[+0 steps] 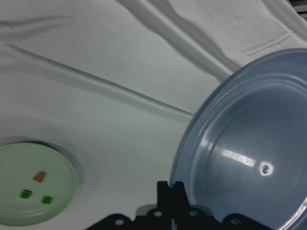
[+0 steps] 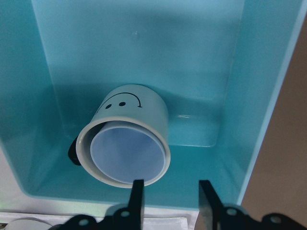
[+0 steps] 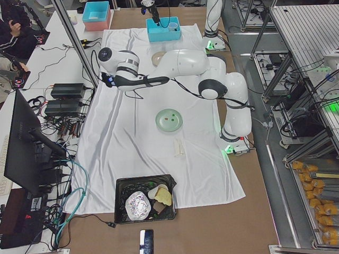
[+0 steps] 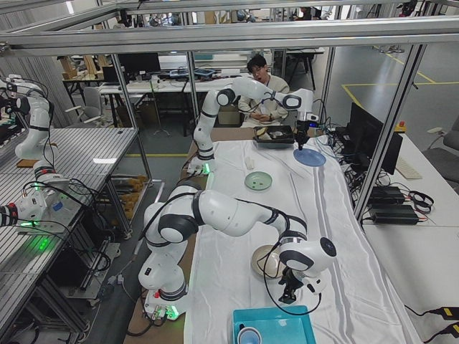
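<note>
In the left wrist view my left gripper is shut on the near rim of a large blue plate (image 1: pixel 240 124); in the camera right view that plate (image 4: pixel 313 159) is at the far end of the cloth. A green plate (image 1: pixel 36 196) with small green and orange pieces lies apart from it. My right gripper is open above a turquoise bin (image 2: pixel 144 48), which holds a white smiley mug (image 2: pixel 129 100) with a pale blue cup (image 2: pixel 127 155) inside it.
A beige plate (image 4: pixel 258 265) lies near the bin. A black tray (image 3: pixel 122 206) with foil and other items stands at the cloth's other end. Monitors and cables line one side.
</note>
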